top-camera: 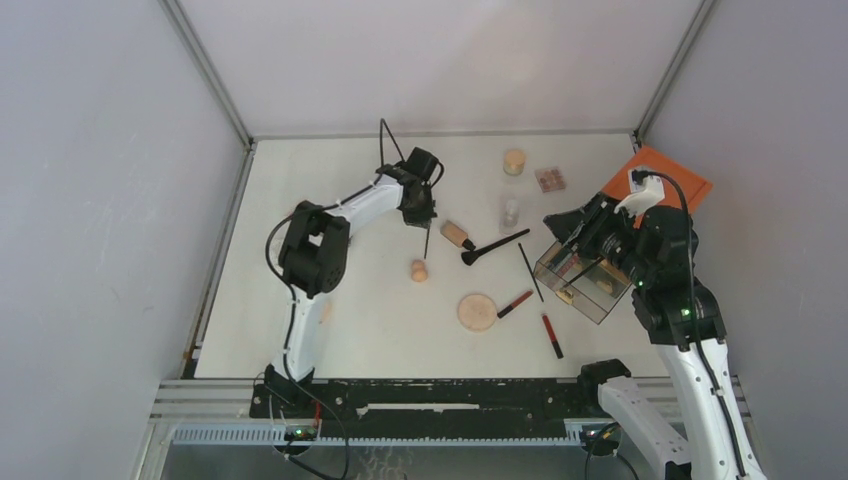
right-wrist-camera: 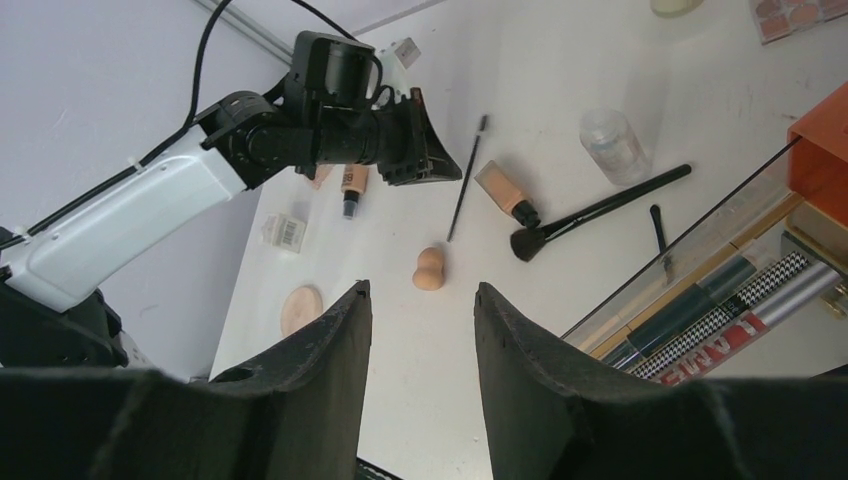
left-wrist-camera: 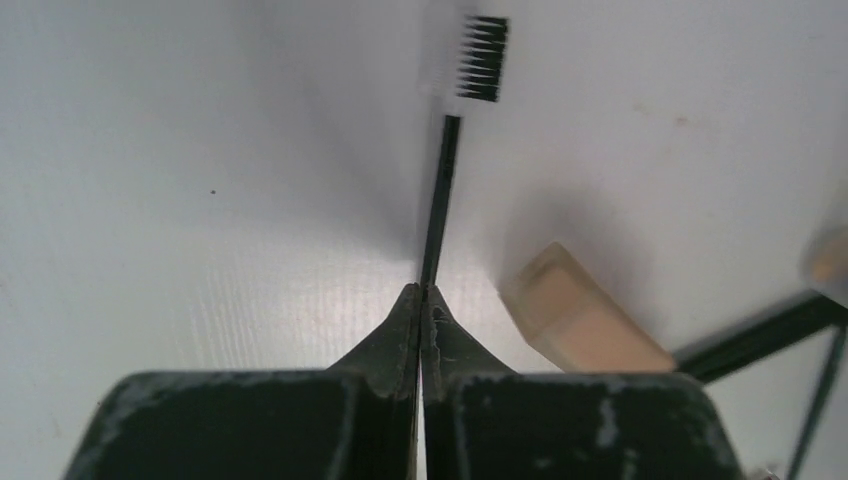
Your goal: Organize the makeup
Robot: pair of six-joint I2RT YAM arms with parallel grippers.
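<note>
A thin spoolie brush [left-wrist-camera: 440, 190] lies on the white table by my left gripper, which is shut at the brush's lower part; whether the brush sits between the tips is unclear. Beside it are a foundation bottle [top-camera: 455, 234] and a peach sponge [top-camera: 419, 272]. A large black brush [top-camera: 493, 246], a compact [top-camera: 477, 311] and pencils [top-camera: 553, 335] lie to the right. My right gripper is open and empty above the clear organizer [right-wrist-camera: 680, 260], which holds several tubes.
A jar [top-camera: 514, 161], palette [top-camera: 551, 179] and clear bottle [right-wrist-camera: 612, 145] stand toward the back. An orange lid [top-camera: 675, 176] is at the right. The lower middle of the table is fairly clear.
</note>
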